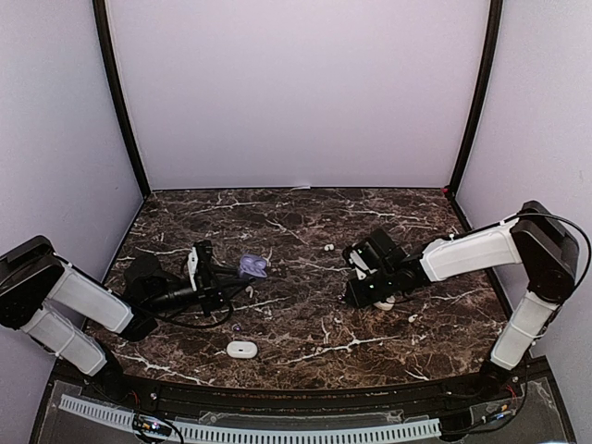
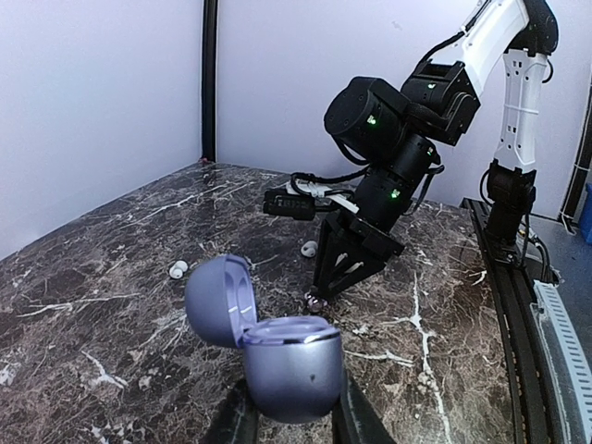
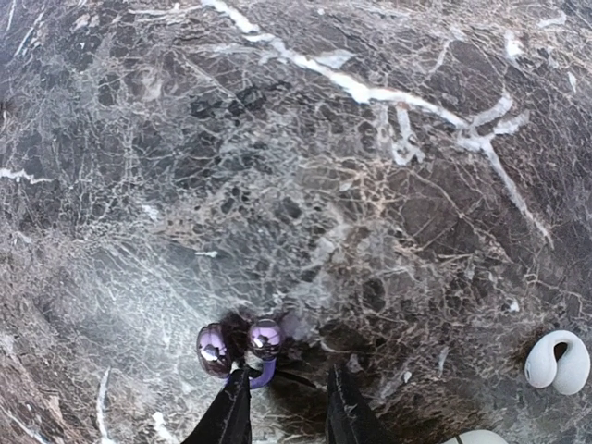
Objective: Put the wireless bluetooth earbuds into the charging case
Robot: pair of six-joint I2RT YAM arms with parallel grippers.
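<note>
My left gripper is shut on the purple charging case (image 2: pixel 291 356), whose lid stands open; the same case (image 1: pixel 252 266) shows above the table's left half in the top view. A shiny purple earbud (image 3: pixel 263 340) lies on the table just ahead of my right gripper. The right gripper's fingers are part open, with bare table in the gap. That earbud sits by the left fingertip, not between the fingers; contact cannot be told. Another small purple earbud (image 1: pixel 236 327) lies at the front left.
A white case (image 1: pixel 242 350) lies at the front left, and a second white case (image 3: pixel 476 437) lies near the right gripper. White earbuds (image 3: pixel 558 361) are scattered about, one pair (image 1: pixel 329 247) further back. The table's rear is mostly clear.
</note>
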